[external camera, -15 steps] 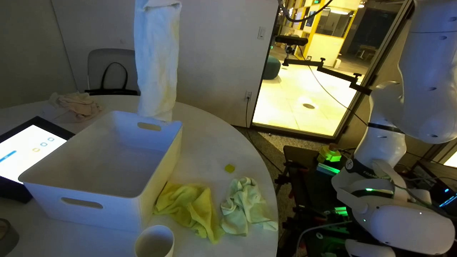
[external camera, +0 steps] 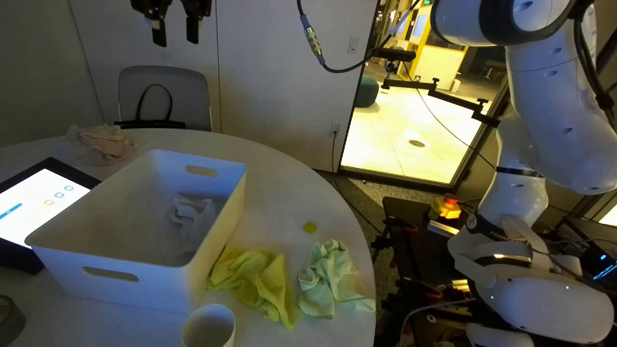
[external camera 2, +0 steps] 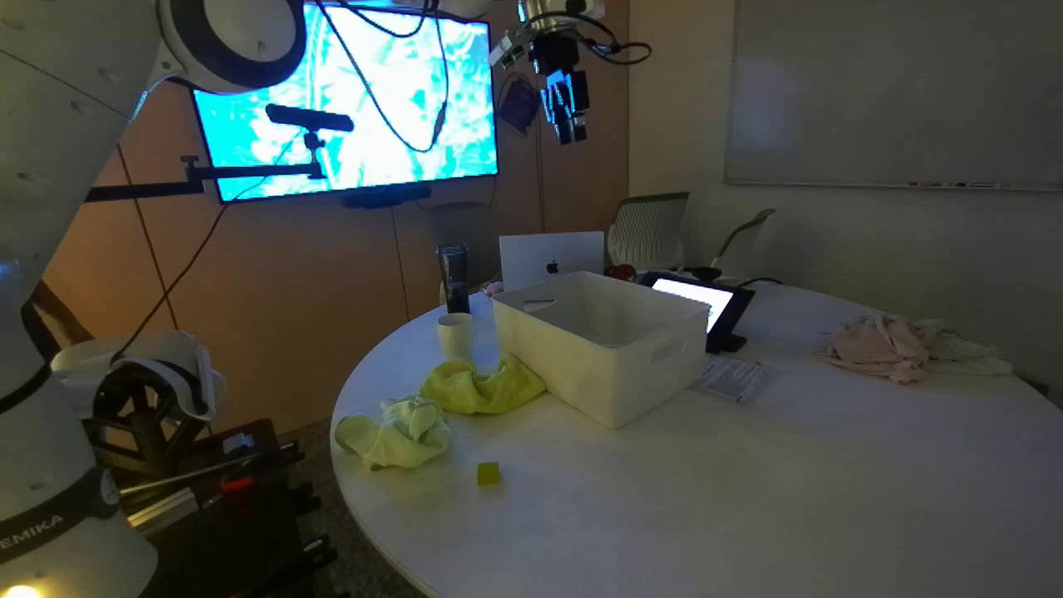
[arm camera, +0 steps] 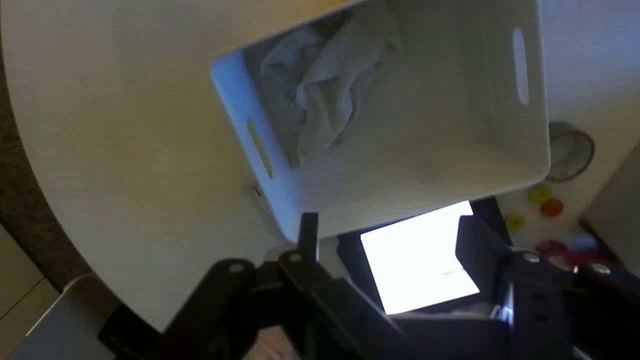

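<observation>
High over the table, my gripper point(external camera: 176, 35) stands open, its two fingers apart with only air between them. In the wrist view the gripper hangs beyond one long side of the white bin point(arm camera: 420, 207), and the tablet shows through the gap. Crumpled on the bin's floor, near its handle end, lies a white cloth point(external camera: 195, 219), also plain in the wrist view point(arm camera: 336, 84). Outside the bin a yellow cloth point(external camera: 257, 280) touches or nearly touches its wall. A pale green cloth point(external camera: 332, 277) rests beside the yellow one, close to the table edge.
A white cup point(external camera: 209, 326) stands by the bin's corner. The lit tablet point(external camera: 40, 199) sits along its other side. Pinkish cloth point(external camera 2: 877, 349) is heaped farther off. A small yellow-green block point(external camera 2: 488, 473) lies on otherwise bare tabletop.
A white cloth hung in the air above the bin's handle end; now a white cloth lies inside the bin. My gripper, earlier out of sight, shows at the top, empty, and the arm has shifted.
</observation>
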